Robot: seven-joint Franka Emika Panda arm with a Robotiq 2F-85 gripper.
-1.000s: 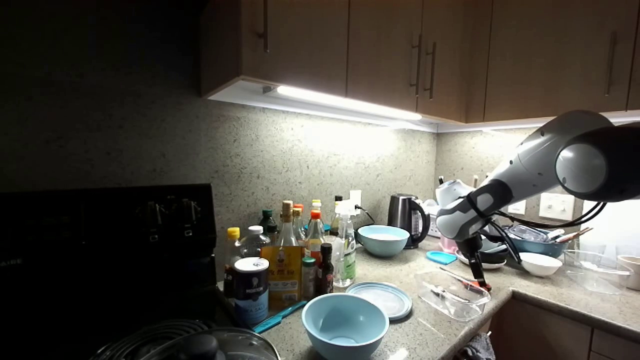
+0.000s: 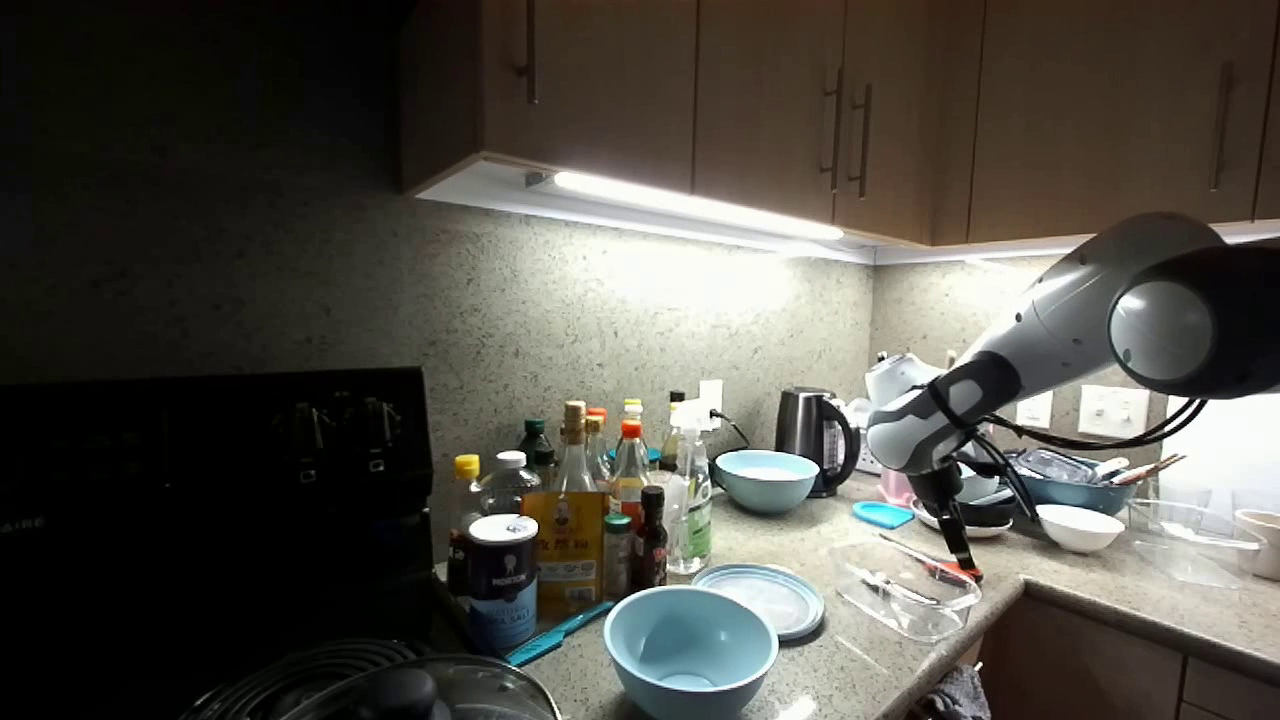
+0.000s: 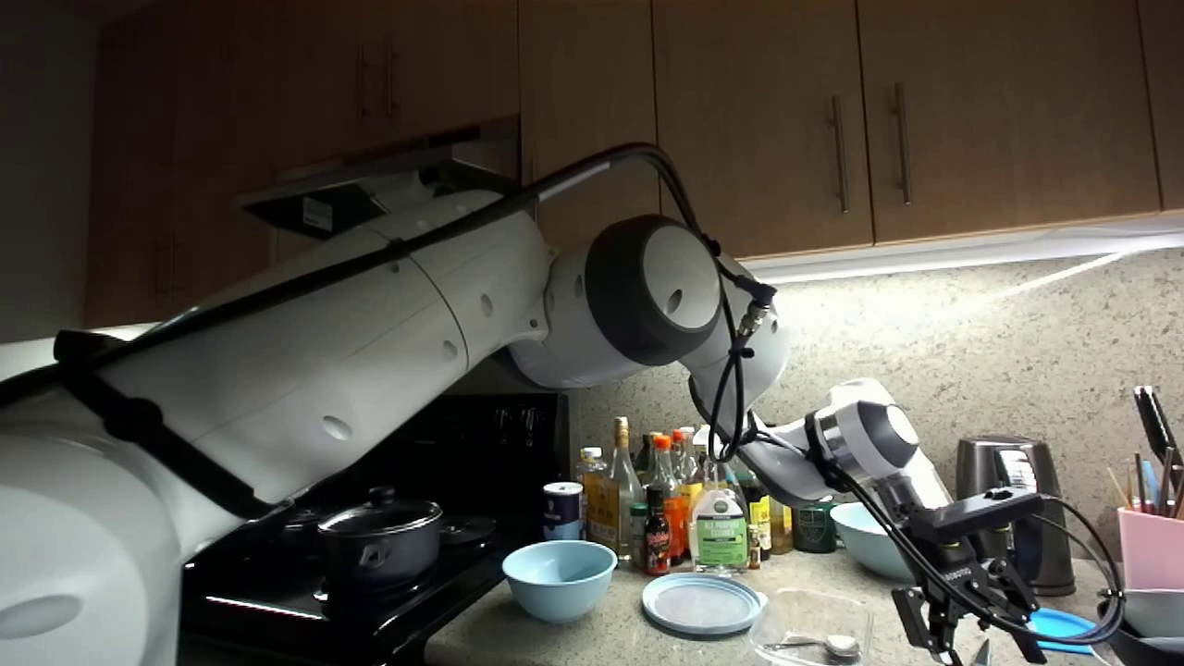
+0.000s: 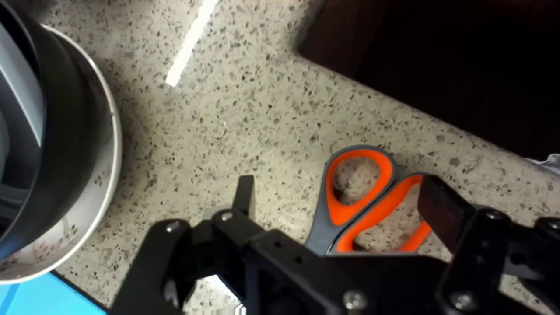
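Observation:
Orange-and-grey scissors [image 4: 344, 212] lie flat on the speckled counter in the wrist view. Their handle loops show, while the blades are hidden beneath my gripper. The fingers stand open and wide apart, with one finger to the left of the handles and the other at the right loop. Whether that right finger touches the loop, I cannot tell. In exterior view 1 a bit of the orange handle [image 2: 956, 571] shows beside the fingertips, low at the counter. Exterior view 2 has the gripper [image 3: 943, 633] pointing down near its bottom edge.
A clear plastic container [image 2: 906, 590] with a spoon in it stands close to the gripper. Stacked bowls on a white plate [image 4: 113, 173] are at the wrist view's left. The counter edge [image 4: 420, 113] drops off nearby. A light-blue bowl [image 2: 691, 654] and lid [image 2: 768, 598] stand farther off.
The arm's wrist and forearm have shifted slightly left and up in exterior view 1. The fingertips remain low by the scissors, and the counter's objects stay where they were.

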